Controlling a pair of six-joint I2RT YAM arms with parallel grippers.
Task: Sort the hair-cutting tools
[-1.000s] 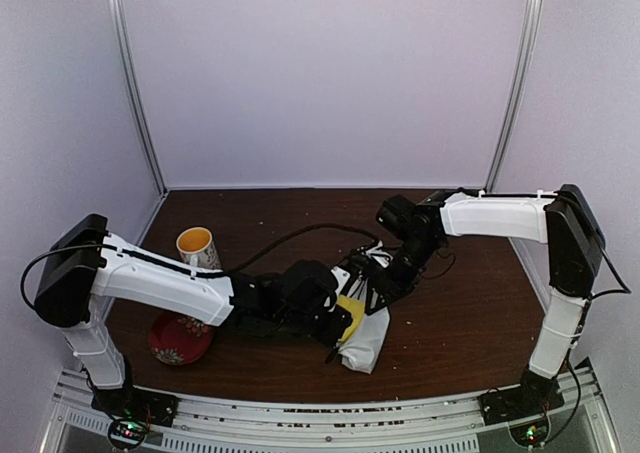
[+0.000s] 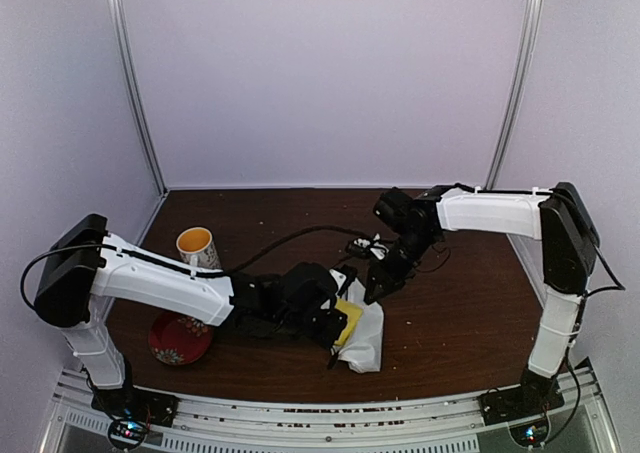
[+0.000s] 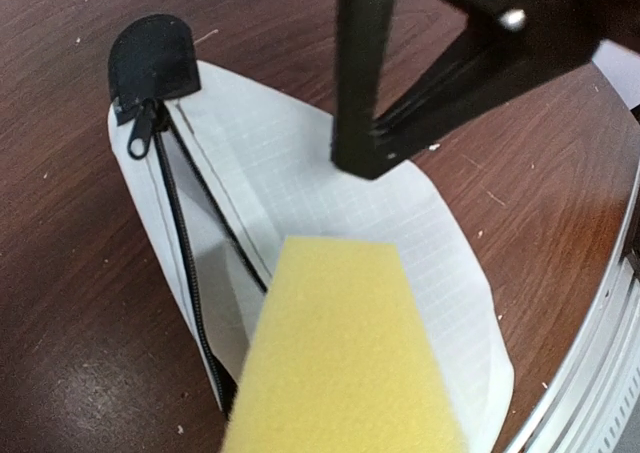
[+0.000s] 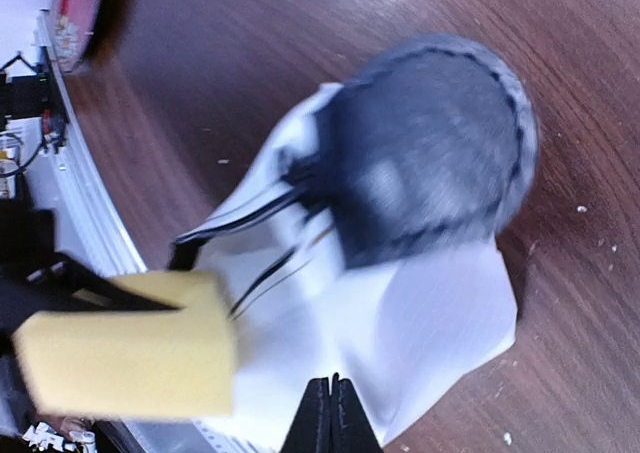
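A white zip pouch [image 3: 290, 163] lies on the table, its zipper partly undone, with a black end tab [image 3: 155, 63] at one end. That black tab is large and blurred in the right wrist view. My left gripper [image 2: 340, 320] is shut on a yellow sponge [image 3: 340, 353], held over the pouch opening; the sponge hides part of the zipper. Its own fingers are out of sight in the left wrist view. My right gripper is shut, nothing between its fingertips, above the white fabric. The tab lies outside its fingers.
At the left of the table stand a mug with an orange inside [image 2: 197, 245] and a red patterned bowl [image 2: 180, 339]. Both arms crowd close together over the pouch. Bare table [image 2: 450, 333] lies to the right.
The pouch lies flatter and its zipper shows more. The left arm and sponge have moved slightly to the left and down.
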